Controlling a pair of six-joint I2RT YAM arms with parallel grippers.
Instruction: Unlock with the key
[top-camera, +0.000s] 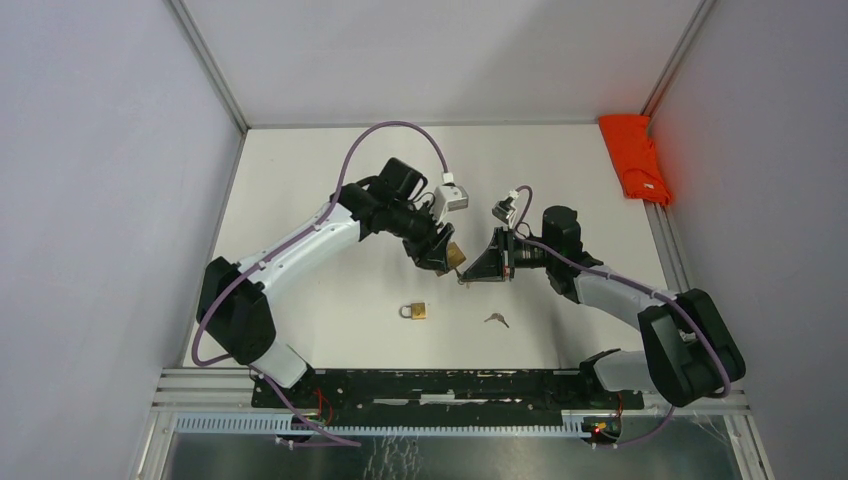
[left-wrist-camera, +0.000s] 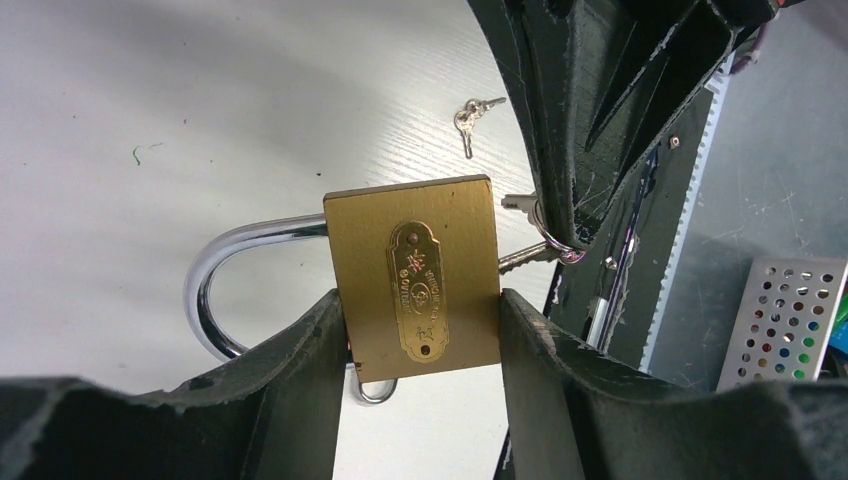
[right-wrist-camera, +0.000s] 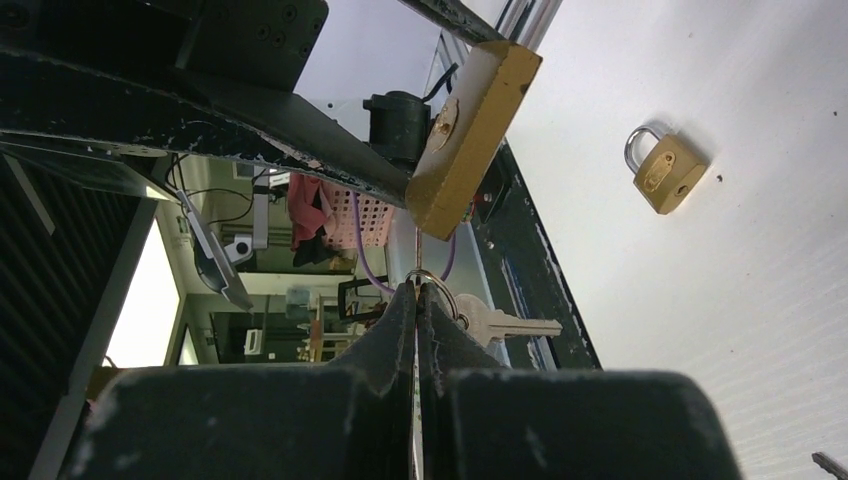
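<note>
A brass padlock (left-wrist-camera: 460, 290) with a steel shackle (left-wrist-camera: 235, 240) sits between the fingers of my left gripper, both touching its sides. Part of the shackle is hidden by a finger, so I cannot tell whether it is open. My right gripper is shut on a thin key ring (right-wrist-camera: 440, 285) beside the padlock's keyhole end. A key (left-wrist-camera: 525, 257) on that ring reaches the padlock's end face; how deep its blade sits does not show. Another key (right-wrist-camera: 510, 325) hangs loose from the ring.
Below on the white table lie a second brass padlock (top-camera: 418, 311), its shackle toward the left, and a loose pair of keys (top-camera: 497, 319). A red cloth (top-camera: 635, 155) is at the far right corner. The table's back half is clear except for the red cloth.
</note>
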